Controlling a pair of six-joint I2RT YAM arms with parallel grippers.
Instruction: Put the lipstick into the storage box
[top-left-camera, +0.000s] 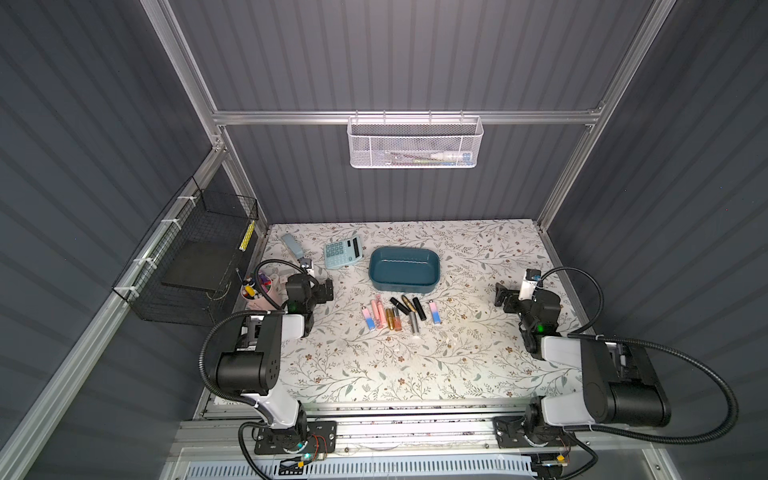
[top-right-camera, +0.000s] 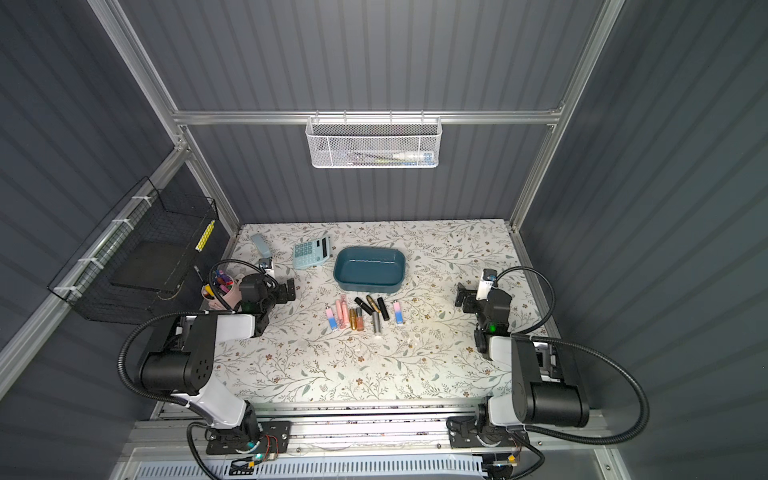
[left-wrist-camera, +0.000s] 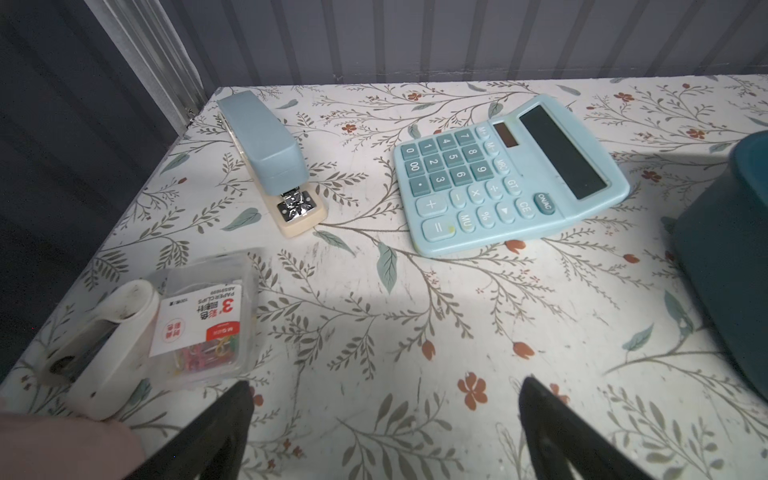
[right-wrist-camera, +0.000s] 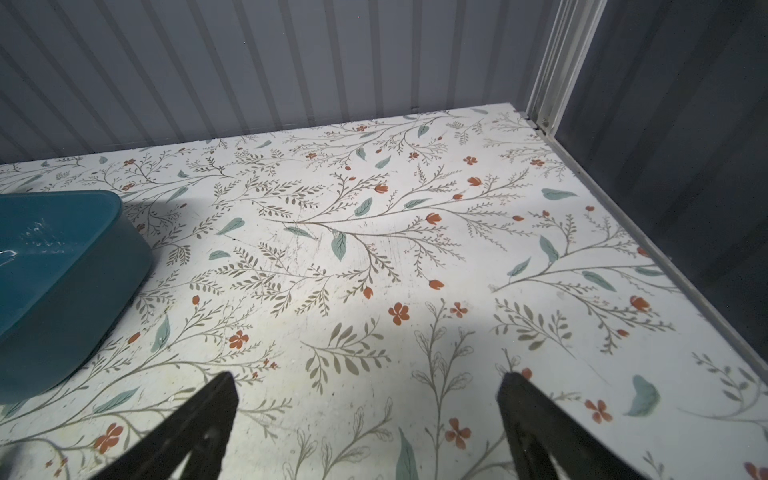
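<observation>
Several lipstick tubes lie in a loose group on the table in front of the box, among them a pink tube, a silver tube, a black tube and a pink-and-blue tube. Behind them the teal storage box stands with its top open; no tubes show inside. To the left of the group my left gripper is open and empty. Far to its right my right gripper is open too, with only bare table between its fingers. Neither gripper touches a tube.
A light-blue calculator and stapler lie at the back left. A clip box and pink pen cup sit beside my left arm. A white basket hangs behind. The table's front and right are clear.
</observation>
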